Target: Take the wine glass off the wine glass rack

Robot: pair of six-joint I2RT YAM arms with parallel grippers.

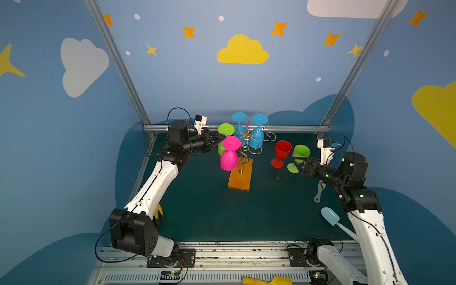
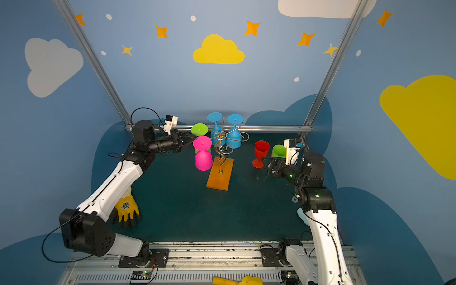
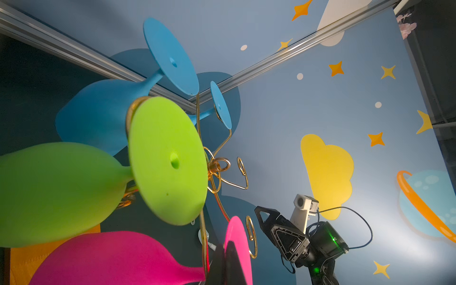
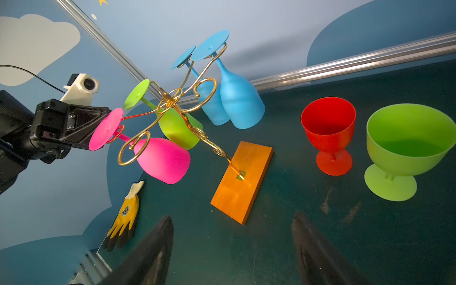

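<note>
A gold wire rack on a wooden base point(image 1: 239, 182) holds upside-down glasses: pink point(image 4: 161, 159), green point(image 3: 57, 194) and two blue point(image 4: 242, 104). My left gripper is shut at the pink glass's foot, which is behind its fingertips in the left wrist view; whether anything is between them is unclear. My right gripper is part open over the table right of the rack, nothing between its fingers.
A red goblet point(image 4: 327, 118) and a green goblet point(image 4: 403, 142) stand right of the rack. A glove point(image 2: 125, 211) lies at the left, a scoop point(image 1: 330, 216) at the right. The front middle of the table is clear.
</note>
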